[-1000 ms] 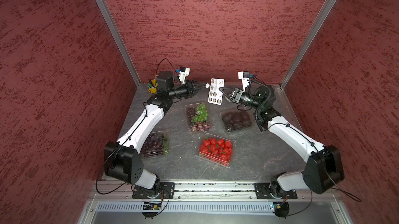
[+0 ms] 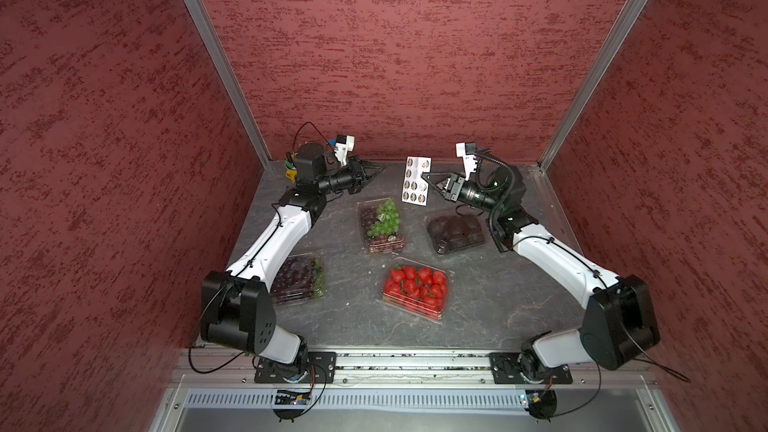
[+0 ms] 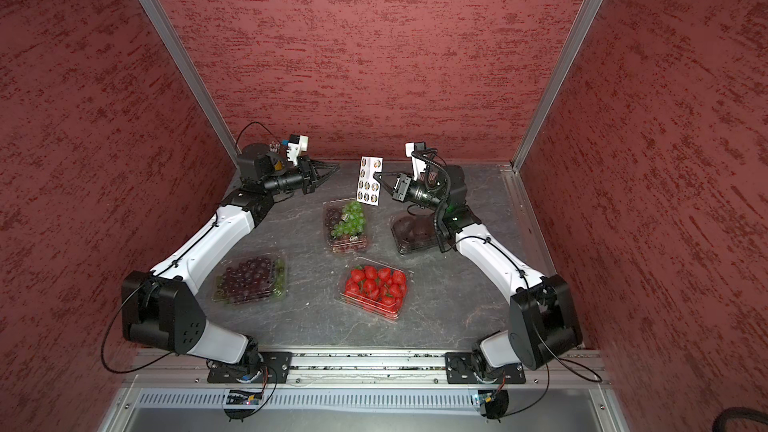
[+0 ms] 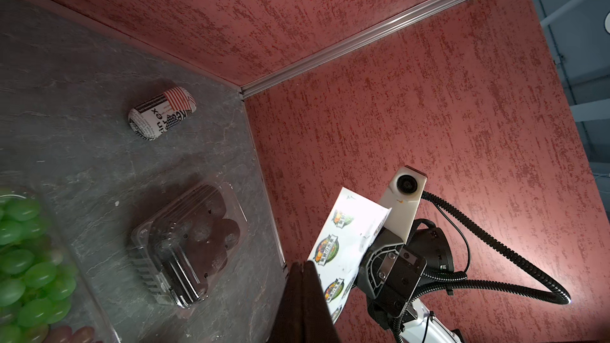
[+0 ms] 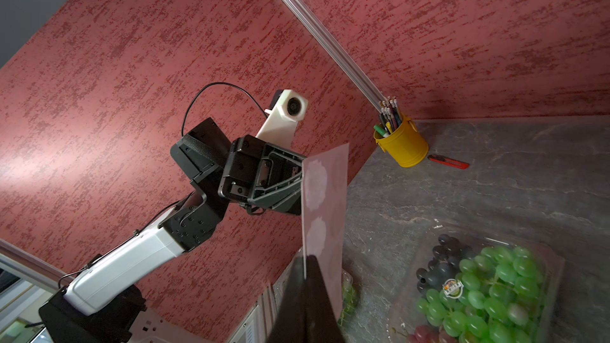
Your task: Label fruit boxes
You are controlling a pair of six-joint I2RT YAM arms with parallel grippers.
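My right gripper [image 2: 426, 175] is shut on the edge of a white sticker sheet [image 2: 413, 191], which hangs upright above the table, with several round printed labels on its face. To its left, my left gripper [image 2: 382, 167] is shut at about the same height, apart from the sheet, and nothing shows between its fingertips. Below them stands a clear box of green and dark grapes [image 2: 384, 224]; a round label [image 5: 453, 289] shows on it. Clear boxes of dark round fruit [image 2: 456, 232], red strawberries [image 2: 415, 286] and dark grapes [image 3: 252, 278] stand around it.
A yellow pencil cup [image 5: 406, 144] and a red cutter [image 5: 448, 161] are at the back left. A small printed roll [image 4: 162, 112] lies at the back of the table. Bare tabletop [image 2: 512, 304] shows at the front right.
One second ago a small white piece showed at my left fingertips; it is gone from there now. The left gripper drew left and slightly down. The sheet has sunk slightly.
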